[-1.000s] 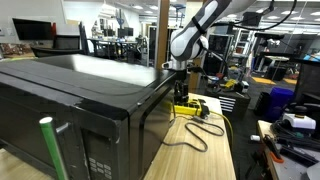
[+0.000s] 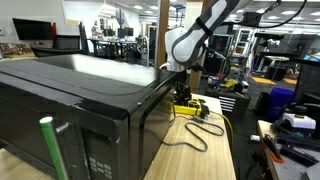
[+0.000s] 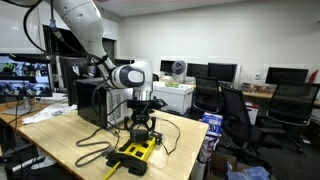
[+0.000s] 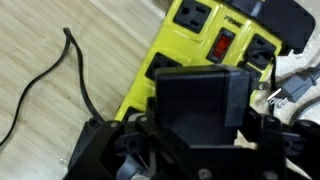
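A yellow power strip (image 4: 198, 45) with black sockets and a red switch lies on the wooden table; it also shows in the second exterior view as the yellow strip (image 3: 138, 154). My gripper is over the strip, shut on a black adapter block (image 4: 203, 92). The block covers part of the strip, and its underside is hidden, so I cannot tell whether it touches the sockets. From outside, the gripper (image 3: 141, 131) points down just above the strip.
Dark cables (image 2: 205, 128) loop over the table beside the strip. A large black microwave-like box (image 2: 105, 120) stands close by the arm. A loose black plug (image 4: 294, 88) lies right of the strip. Bare wood is free at the front.
The arm appears slightly higher than a second ago. The large box and the cables look the same.
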